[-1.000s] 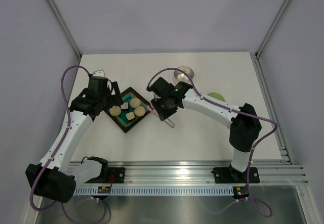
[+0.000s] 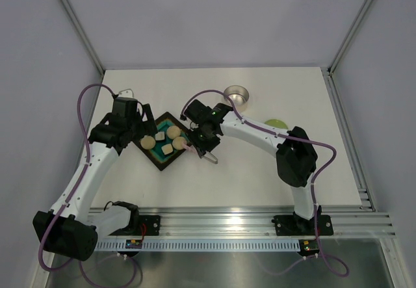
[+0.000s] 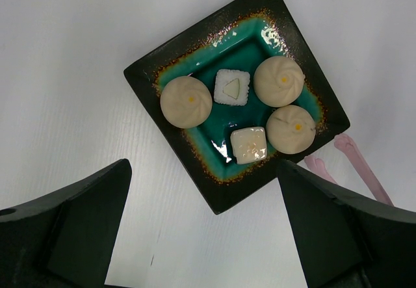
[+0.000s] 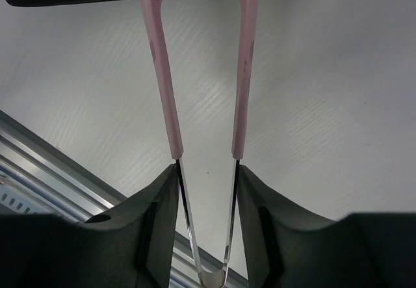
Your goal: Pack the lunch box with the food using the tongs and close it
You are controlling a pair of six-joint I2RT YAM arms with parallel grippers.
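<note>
A square dark-rimmed teal plate (image 3: 174, 52) holds three buns and two square pieces, one a rice piece (image 3: 231, 80). My left gripper hangs open over the plate with nothing between its fingers. My right gripper grips pink-tipped metal tongs (image 4: 162, 80); their tips reach the plate's right edge, beside the lower right bun.
A steel pot (image 2: 236, 94) stands at the back right of the white table (image 2: 279, 171). A green round object (image 2: 277, 123) is partly hidden behind the right arm. The table's front is clear.
My right gripper and the tongs have moved left toward the plate. The left arm has stayed still.
</note>
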